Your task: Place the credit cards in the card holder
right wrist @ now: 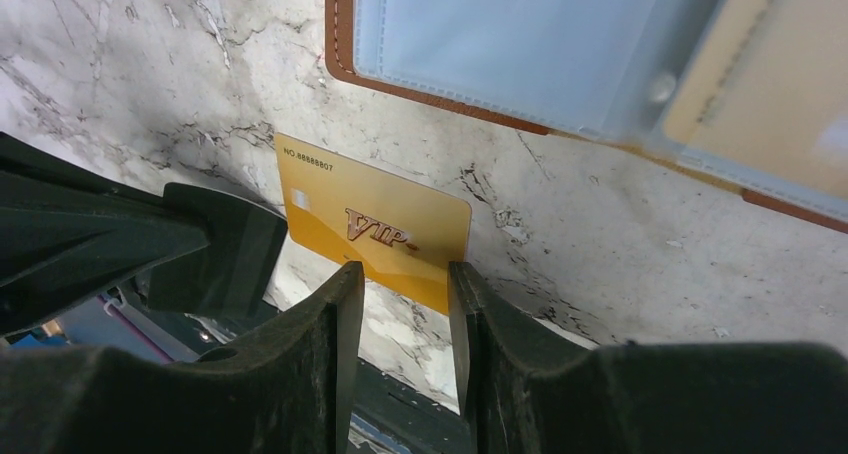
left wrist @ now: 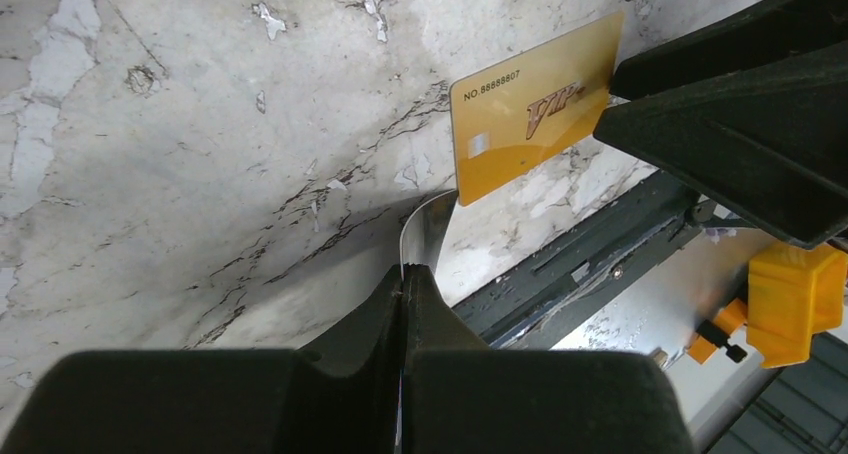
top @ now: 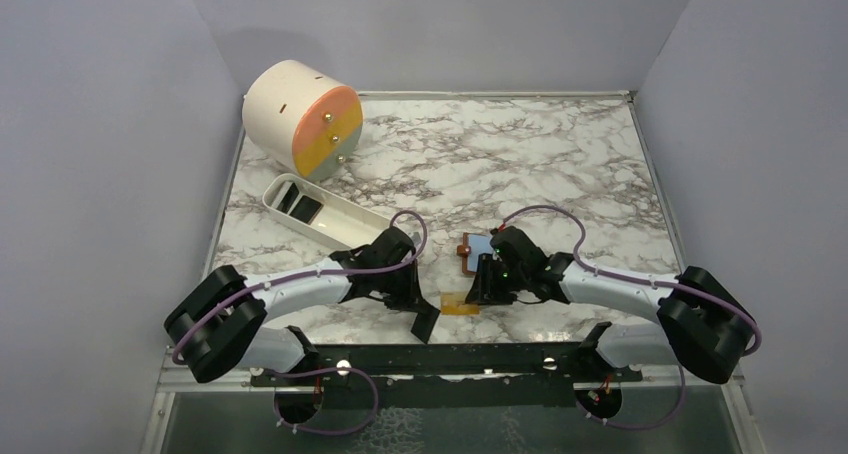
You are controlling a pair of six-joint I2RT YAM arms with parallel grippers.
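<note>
A gold VIP card is near the table's front, just in front of the open card holder, which has clear bluish sleeves and a brown border. My right gripper is partly open, its fingertips spread on either side of the gold card's near right end. A dark card sticks out of my left gripper, which is shut on it. That card looks bent in the left wrist view, and one corner meets or overlaps the gold card's left corner.
A white tray holding dark items lies behind the left arm. At the back left stands a round cabinet with coloured drawers. The back and right of the marble table are otherwise clear.
</note>
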